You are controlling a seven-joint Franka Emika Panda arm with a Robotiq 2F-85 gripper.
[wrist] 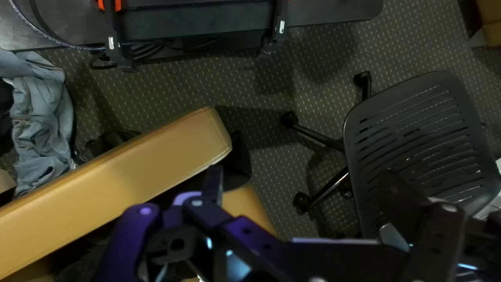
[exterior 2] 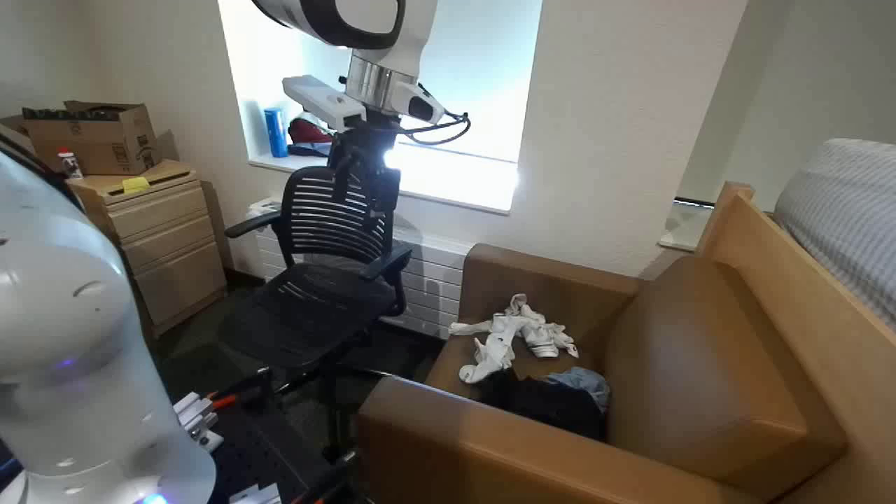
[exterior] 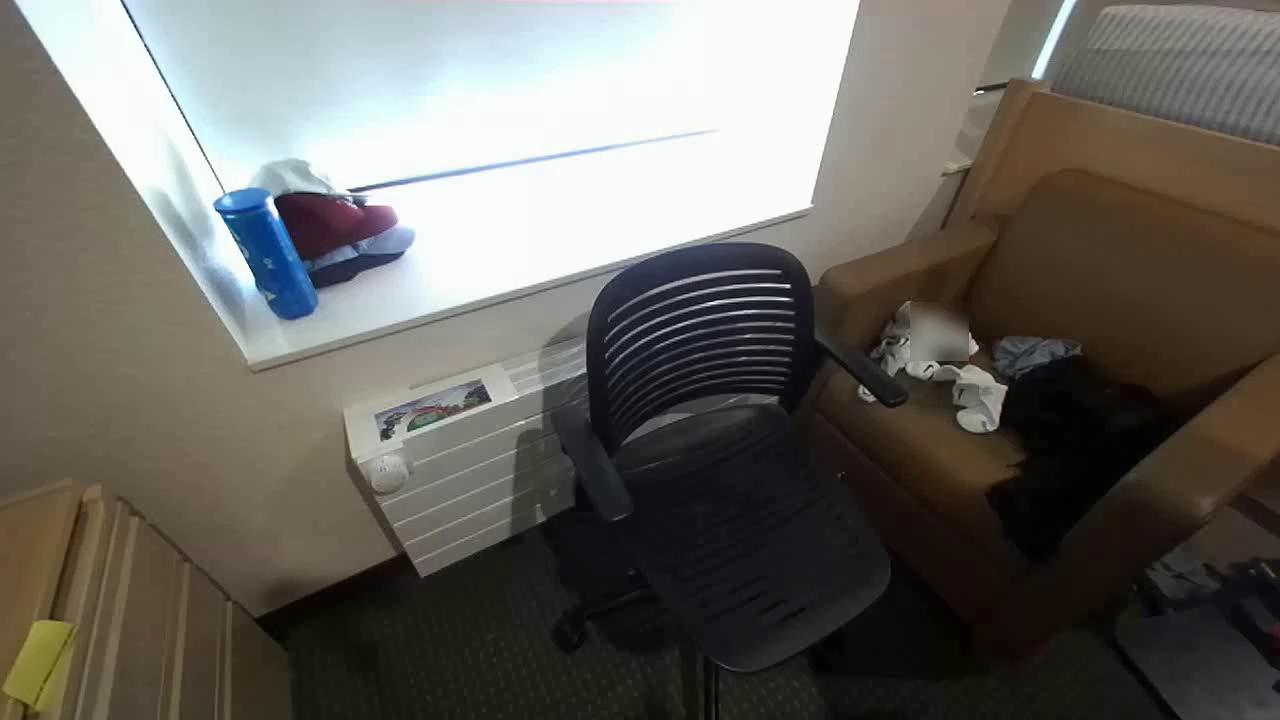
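High in front of the window hangs my black gripper (exterior 2: 365,197), pointing down. In the wrist view the gripper is open, its fingers (wrist: 214,184) far apart with only floor and furniture below showing between them. White clothes (exterior 2: 501,337) lie crumpled on the seat of the brown armchair (exterior 2: 537,449). Beside them are a black garment (exterior 2: 542,403) and a grey-blue cloth (exterior 2: 581,385). The gripper is well above and to the left of this clothing in exterior view 2, touching none of it. Exterior view 1 does not show the gripper.
A black office chair (exterior: 744,528) stands beside the armchair. On the windowsill (exterior: 504,264) are a blue canister (exterior: 271,254) and caps (exterior: 330,224). A cabinet (exterior 2: 172,243) carries a cardboard box (exterior 2: 92,138). Jeans (wrist: 42,117) lie behind the armchair's arm.
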